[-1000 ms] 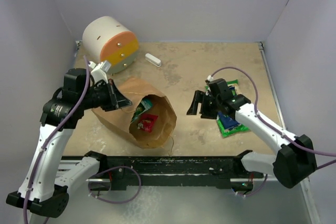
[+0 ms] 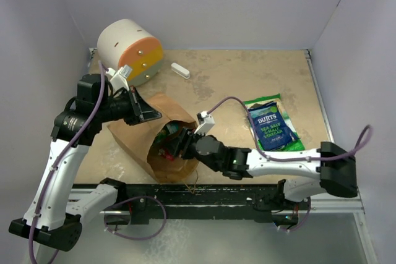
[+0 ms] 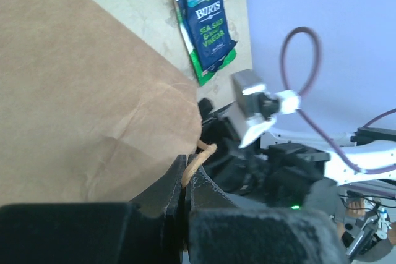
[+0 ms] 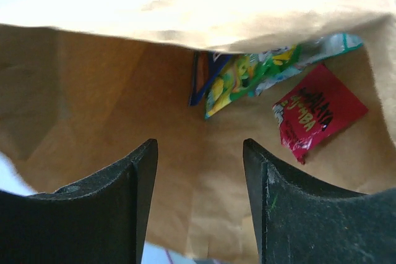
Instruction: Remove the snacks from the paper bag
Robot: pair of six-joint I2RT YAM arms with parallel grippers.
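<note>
The brown paper bag [image 2: 136, 143] lies on its side, mouth facing right. Inside, the right wrist view shows a red packet [image 4: 318, 106], a green-yellow packet [image 4: 235, 78] and a dark blue one. My right gripper [image 2: 182, 146] is at the mouth, open, fingers apart with nothing between them. My left gripper [image 2: 148, 115] is above the bag, shut, with a thin twisted paper strand at its fingertips in the left wrist view. A blue Burts crisp packet [image 2: 272, 128] lies on a green packet at the right.
A white cylinder [image 2: 114, 41] with orange and yellow front stands at the back left, beside a small white bar [image 2: 180, 70]. The back centre and right of the table are clear.
My right gripper has moved left from over the table into the bag's mouth, uncovering the packets at the right. The left gripper has shifted slightly right.
</note>
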